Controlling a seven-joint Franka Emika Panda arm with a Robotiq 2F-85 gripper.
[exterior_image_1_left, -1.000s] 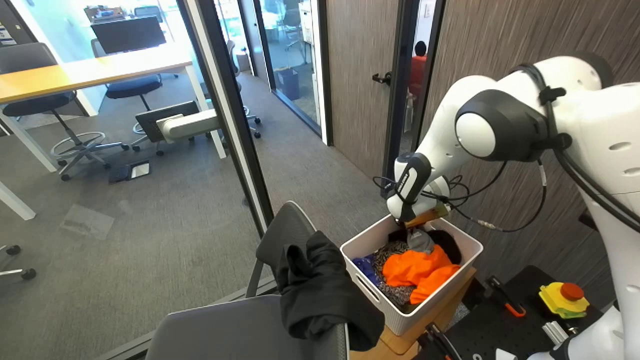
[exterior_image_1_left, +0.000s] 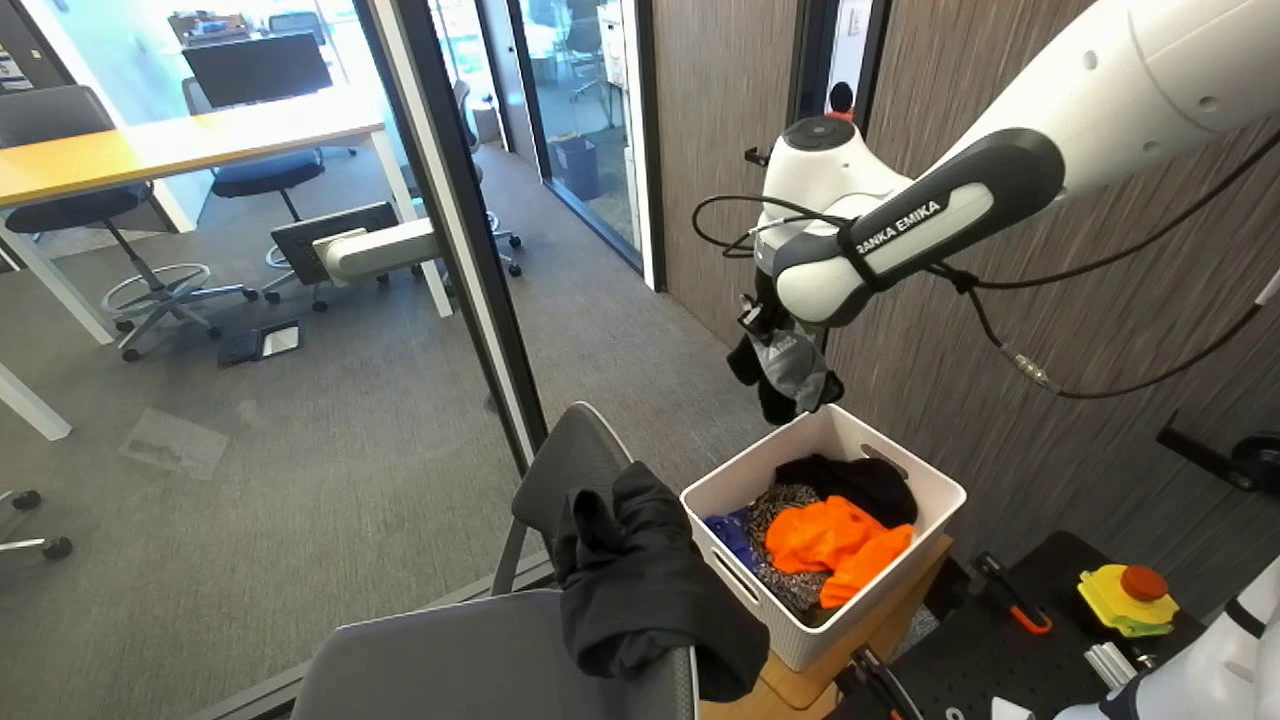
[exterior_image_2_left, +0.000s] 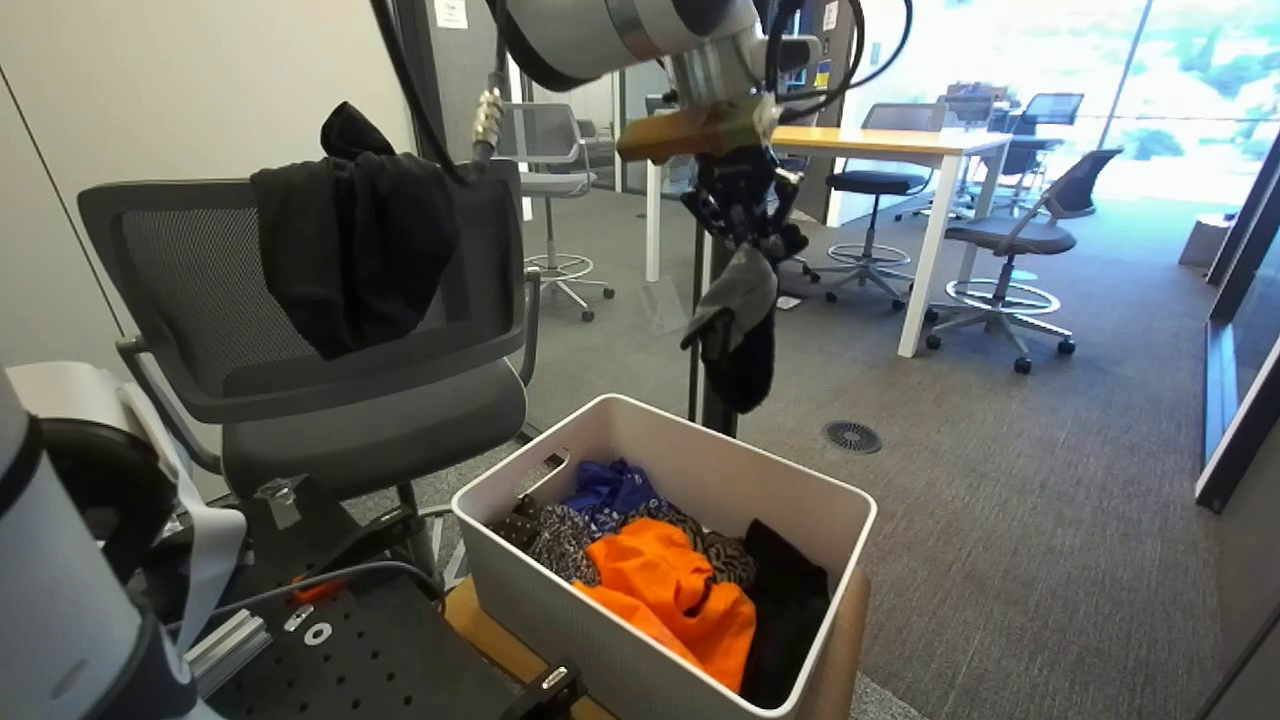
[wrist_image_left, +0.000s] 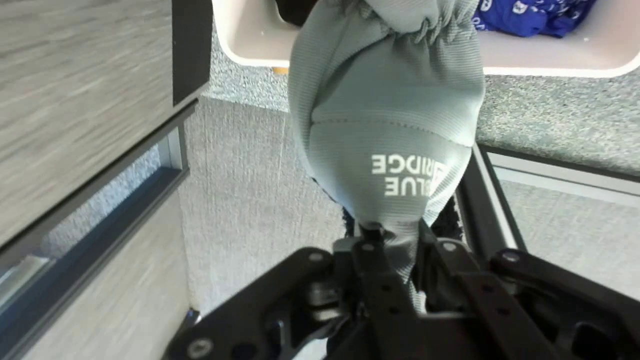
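A grey and black fabric item (wrist_image_left: 390, 132), printed "BLUE RIDGE", hangs from my gripper, which is shut on its gathered end. In the second exterior view the grey cloth (exterior_image_2_left: 740, 294) dangles above and beyond the far rim of the white bin (exterior_image_2_left: 744, 444), clear of the clothes inside. From the first exterior view, the gripper (exterior_image_1_left: 765, 314) and its load are over the bin's back edge. Inside the bin lie an orange cloth (exterior_image_2_left: 672, 588), a blue cloth (exterior_image_2_left: 609, 486), a patterned cloth (exterior_image_1_left: 798, 588) and a black cloth (exterior_image_1_left: 858, 486).
Beside the bin stands a grey chair (exterior_image_1_left: 456, 654) with a black garment (exterior_image_1_left: 630, 570) draped over its back. A black perforated board (exterior_image_2_left: 372, 648) holding tools lies near the robot base. Glass partition and wooden wall flank the area.
The arm has risen out of the bin and moved back, carrying the grey and black item up with it. The orange cloth has shifted slightly.
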